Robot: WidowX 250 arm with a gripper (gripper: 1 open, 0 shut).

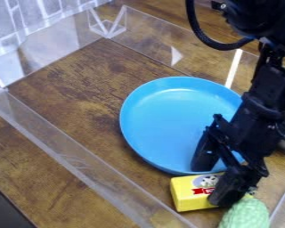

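My black gripper (228,178) reaches down from the right over the front edge of the blue plate (169,120), its fingertips at a small yellow box (195,191) with a red and white label. The box lies just in front of the plate, its right end hidden under the gripper. Whether the fingers are shut on it cannot be seen. A pale green textured object (244,216) lies right of the box at the bottom edge.
Clear plastic walls edge the wooden surface (74,85) on the left and back. The left part of the surface is bare. A grey object sits behind the arm at the far right.
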